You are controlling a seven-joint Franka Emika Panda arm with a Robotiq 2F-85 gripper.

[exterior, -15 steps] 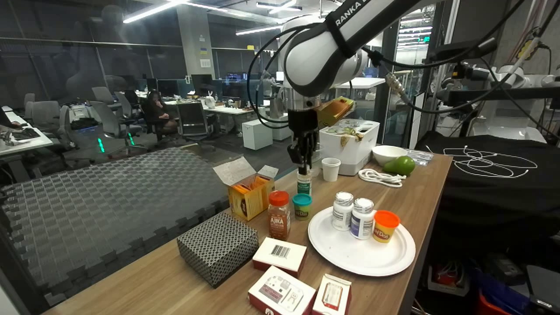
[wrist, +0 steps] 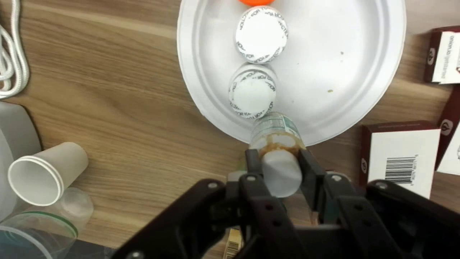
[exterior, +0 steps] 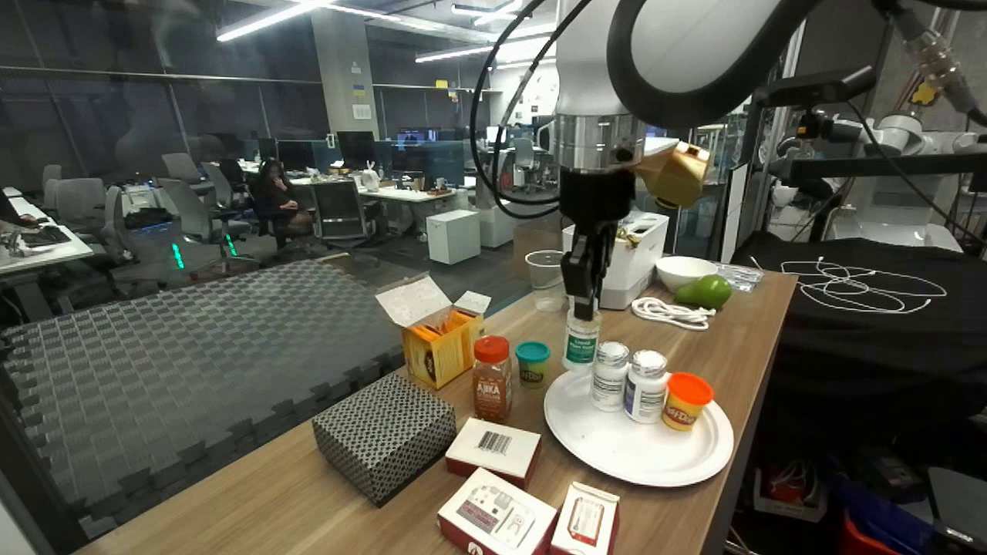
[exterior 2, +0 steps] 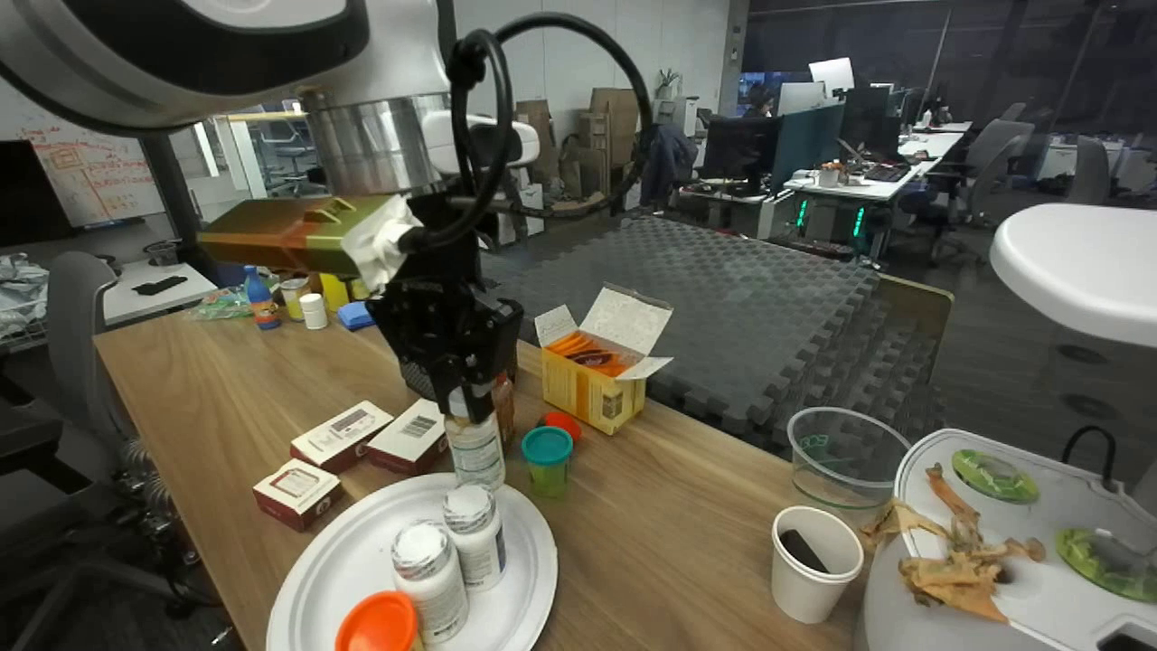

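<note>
A white-capped bottle with a green and white label (exterior: 581, 343) is held upright in my gripper (exterior: 584, 314), which is shut on its cap end. From above, in the wrist view, the bottle (wrist: 276, 125) overlaps the near rim of the white plate (wrist: 345, 123), close against one of two white pill bottles (wrist: 253, 94). Whether its base touches the plate cannot be told. On the plate stand both pill bottles and an orange-lidded Play-Doh tub (exterior: 687, 401). The second exterior view shows the held bottle (exterior 2: 477, 448) at the plate's edge, beside the pill bottles.
A teal-lidded tub (exterior: 533, 364) and a red-lidded jar (exterior: 492, 378) stand left of the plate. Small boxes (exterior: 496, 512) lie in front. A white cup (exterior 2: 815, 564) and a clear container (exterior 2: 843, 461) are further back. The plate's front half is bare.
My gripper has carried the bottle from behind the teal-lidded tub to the plate's edge. The pill bottles and orange-lidded tub have shifted slightly right on the plate.
</note>
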